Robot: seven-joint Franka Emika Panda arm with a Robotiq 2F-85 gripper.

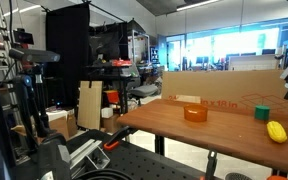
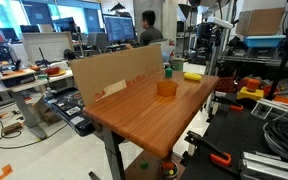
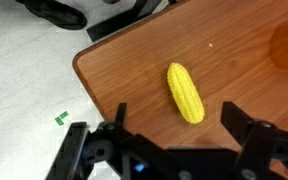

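A yellow, elongated object [image 3: 186, 93], like a corn cob or banana, lies on the brown tabletop. My gripper is above the table, its dark fingers spread wide and open with nothing held between them. In the wrist view the yellow object appears between and just beyond the fingers, apart from them. Exterior view 1 shows the same yellow object [image 1: 276, 132] near the table's right end. An orange bowl [image 1: 195, 113] sits near the middle of the table, and a green cup [image 1: 262, 112] stands toward the back right.
A cardboard panel [image 2: 119, 75] stands along one long side of the table [image 2: 149, 115]. Bare tabletop separates the bowl from the yellow object. In the wrist view, the table edge runs close to the left of the yellow object.
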